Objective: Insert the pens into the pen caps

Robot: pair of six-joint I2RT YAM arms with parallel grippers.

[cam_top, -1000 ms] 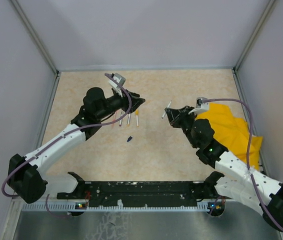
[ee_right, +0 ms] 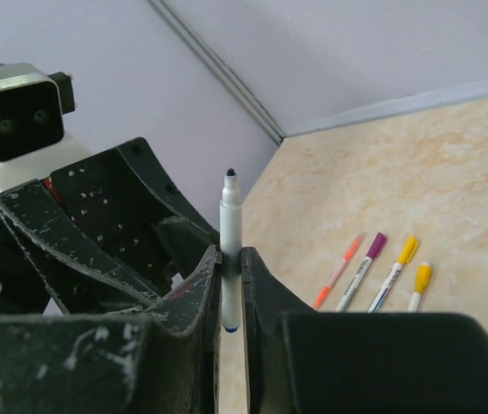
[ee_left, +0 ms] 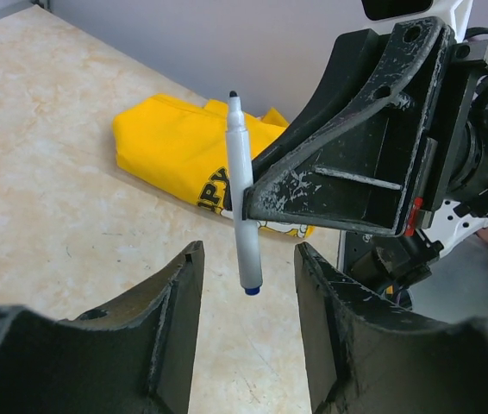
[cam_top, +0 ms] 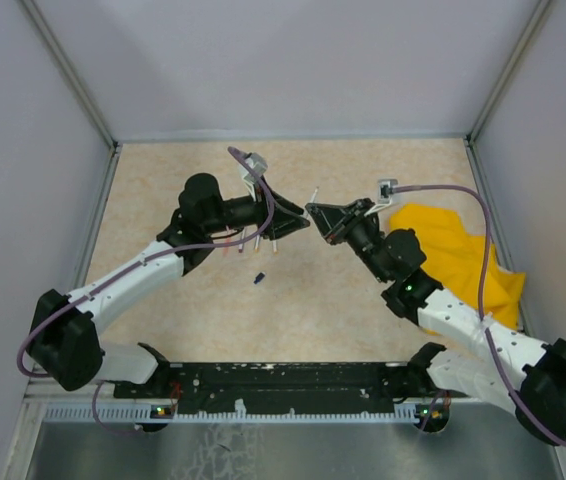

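Note:
An uncapped white marker (ee_left: pixel 240 172) with a dark tip and blue tail end stands nearly upright, pinched around its middle by my right gripper. In the left wrist view its lower end shows between the fingers of my left gripper, which is open, and I see no contact there. A dark blue cap (cam_top: pixel 259 277) lies alone on the table below the arms. Several capped pens lie behind the left arm, among them an orange one (ee_right: pixel 339 271), a purple one (ee_right: pixel 361 271) and two with yellow caps (ee_right: pixel 394 272).
A yellow cloth bag (cam_top: pixel 450 250) covers the table's right side. Grey walls enclose the table (cam_top: pixel 313 320) at the back and sides. The front middle of the table is clear; both grippers are close together over the centre.
The right gripper has moved left with the marker, which now stands more upright. My left gripper has moved right towards it, and the gap between the two has nearly closed.

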